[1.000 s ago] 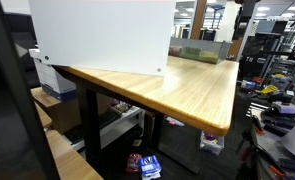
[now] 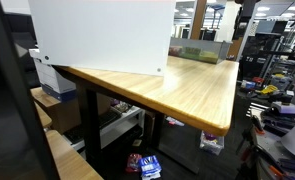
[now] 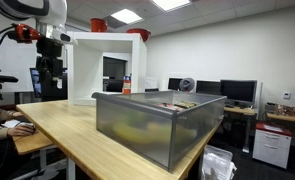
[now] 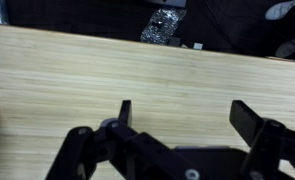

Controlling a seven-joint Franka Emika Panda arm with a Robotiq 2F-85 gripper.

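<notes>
Over the front part of the wooden table (image 4: 147, 90) my gripper stands open, its two dark fingers wide apart with only bare tabletop below. Exterior view 2 has the gripper (image 3: 53, 80) at the left, raised above the table. A grey translucent bin (image 3: 137, 128) rests on the tabletop at some distance from it. Behind the bin is a white open-fronted shelf box (image 3: 84, 72) with a small red and blue container (image 3: 127, 84) at its right side. The bin holds some items, too little visible to name.
Exterior view 1 shows the white panel (image 2: 107, 35) standing along one side of the table. Between gripper and bin the wood is clear. Blue packets (image 2: 150, 167) lie on the floor below. Red bowls (image 3: 126, 16) sit on top of the shelf box.
</notes>
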